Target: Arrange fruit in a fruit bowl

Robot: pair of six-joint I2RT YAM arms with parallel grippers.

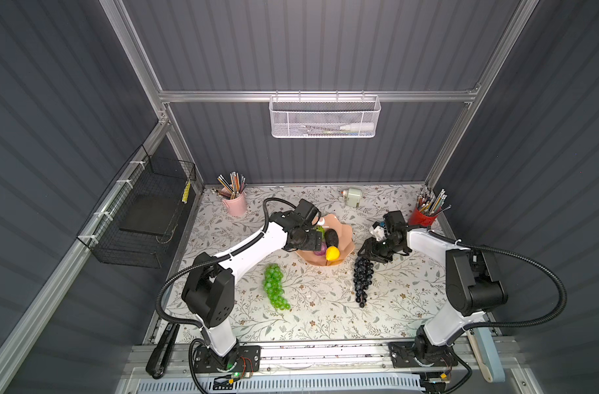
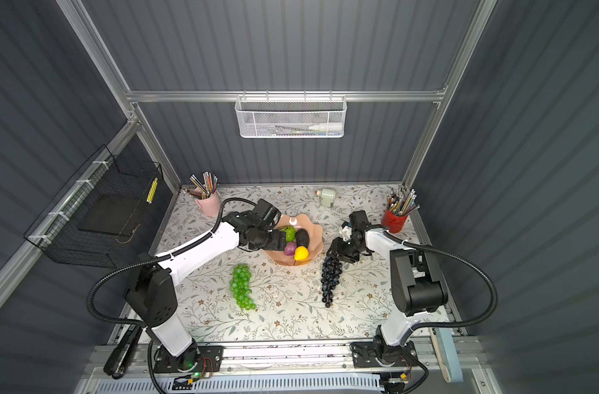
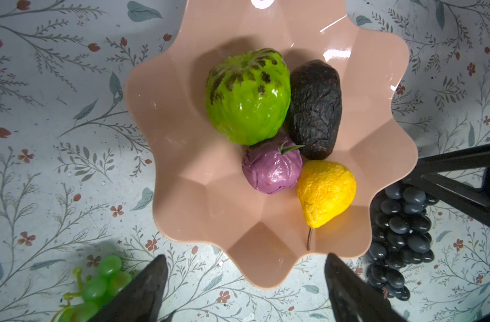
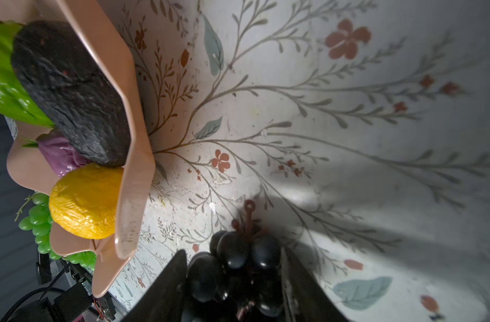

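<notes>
A scalloped pink bowl (image 3: 196,209) holds a green fruit (image 3: 247,96), a dark wrinkled avocado (image 3: 315,110), a purple fruit (image 3: 271,165) and a yellow lemon (image 3: 326,193). Over its left part hovers my left gripper, open and empty. To the bowl's right, a bunch of black grapes (image 1: 362,282) lies on the table. My right gripper is around its stem end, one finger on each side, still apart; whether both touch the grapes I cannot tell. Left of the bowl, green grapes (image 1: 273,287) lie on the table.
A pink cup of pencils (image 1: 235,205) stands at the back left and a red one (image 1: 424,216) at the back right. A small pale jar (image 1: 352,197) is behind the bowl. The front middle of the table is clear.
</notes>
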